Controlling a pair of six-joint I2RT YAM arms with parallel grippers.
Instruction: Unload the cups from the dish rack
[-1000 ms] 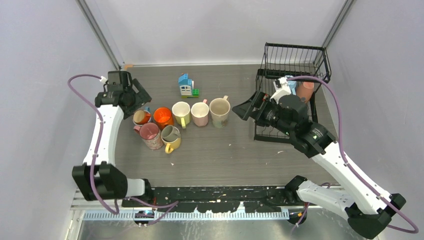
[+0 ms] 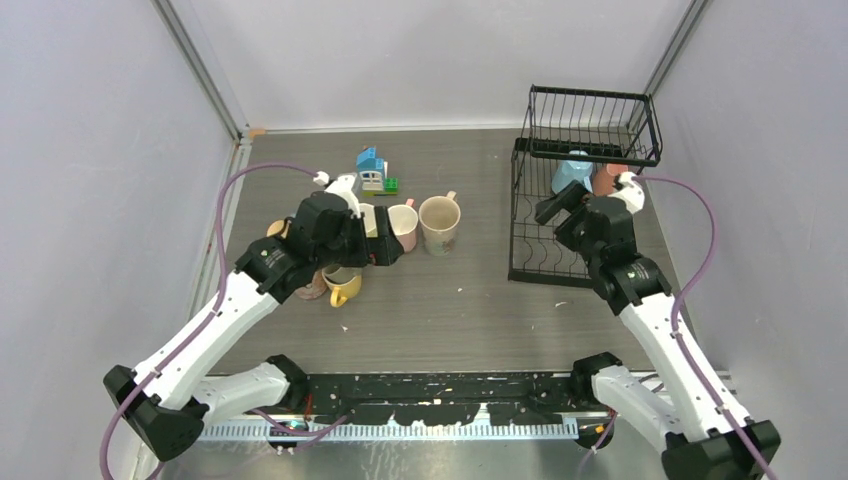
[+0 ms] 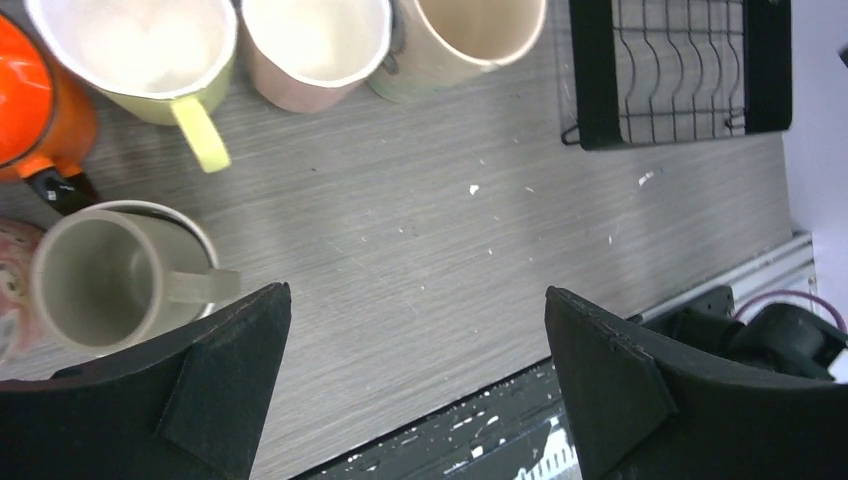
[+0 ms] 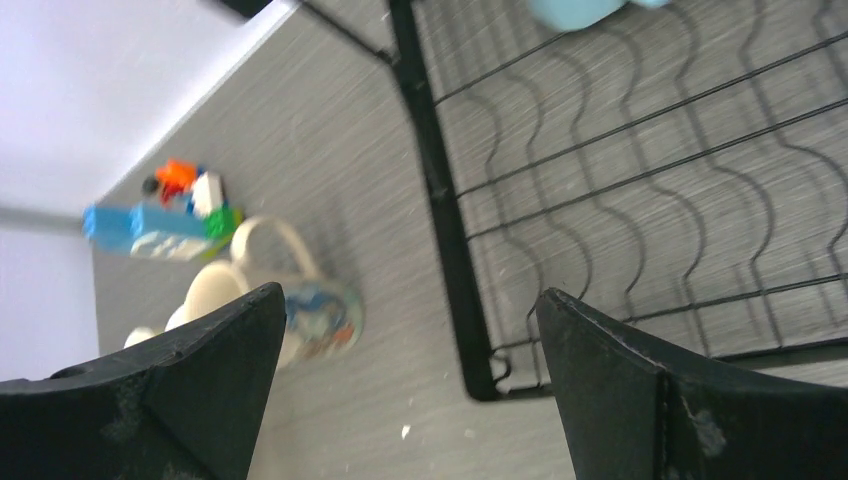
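The black dish rack (image 2: 520,250) stands at the right, holding a light blue cup (image 2: 568,172) and a salmon cup (image 2: 607,183) at its back. My right gripper (image 2: 560,208) hangs open over the rack's lower tier; in the right wrist view only the bottom of the blue cup (image 4: 575,12) shows. My left gripper (image 2: 385,236) is open above the table's cups, nothing between its fingers. Below it are a beige mug (image 2: 440,228), pink cup (image 3: 310,60), yellow cup (image 3: 130,50), orange cup (image 3: 30,110) and grey cup (image 3: 110,270), partly hidden in the top view.
A blue toy house (image 2: 370,170) stands at the back of the table. The table (image 2: 480,310) is clear in the middle front and between the beige mug and the rack. Walls close in on both sides.
My left gripper has moved right, from the left end of the cups to over their middle. My right gripper has shifted right, farther over the rack.
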